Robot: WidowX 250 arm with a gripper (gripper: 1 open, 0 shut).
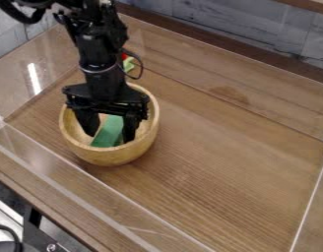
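Observation:
A wooden bowl (125,149) sits on the left part of the wooden counter, with a green object (109,134) inside it. My black gripper (109,116) is down inside the bowl over the green object, open; its fingers hide part of that object and of the bowl's interior.
Behind the arm, a small red and green item (129,63) is partly hidden. The right and front right of the counter (230,157) are clear. A tiled wall stands at the back, and the counter's edge runs at the lower left.

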